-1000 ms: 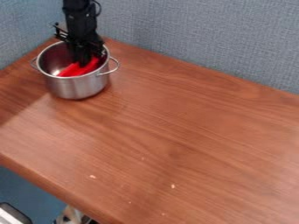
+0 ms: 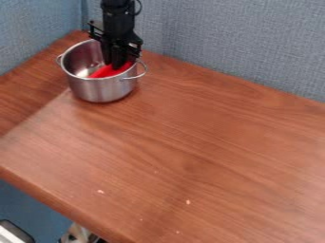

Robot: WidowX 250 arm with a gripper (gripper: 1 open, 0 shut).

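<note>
A steel pot (image 2: 99, 87) with two side handles stands at the back left of the wooden table, with a red object (image 2: 105, 72) inside it. My black gripper (image 2: 112, 61) reaches down from above into the pot at the red object. Its fingertips are too small and dark to tell whether they are shut on it.
The wooden table (image 2: 203, 161) is bare across the middle and right. Grey-blue padded walls (image 2: 229, 47) border it at the back and left. A floor area with some equipment shows beyond the front left edge.
The pot has shifted right from where it was a second ago, with my gripper moved along with it.
</note>
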